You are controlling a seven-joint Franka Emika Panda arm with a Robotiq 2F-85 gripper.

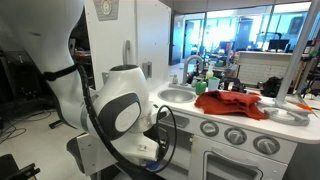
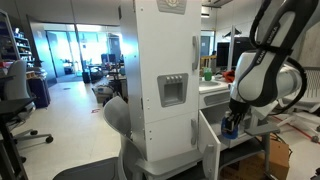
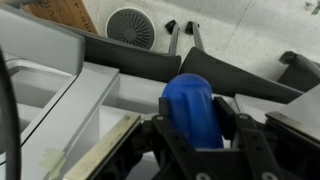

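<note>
A smooth blue object, like a cup or bottle, sits between the dark fingers of my gripper, which is shut on it. From the first exterior view, the arm hides most of the gripper and only a bit of the blue object shows, low in front of the counter's base. The second exterior view has the blue object held down at the opened lower cabinet, just inside the open white door. Whether it touches the cabinet floor, I cannot tell.
The white counter carries a sink, a red cloth and several bottles. Oven knobs line its front. A tall white fridge stands beside the cabinet. A cardboard box lies on the floor behind the arm.
</note>
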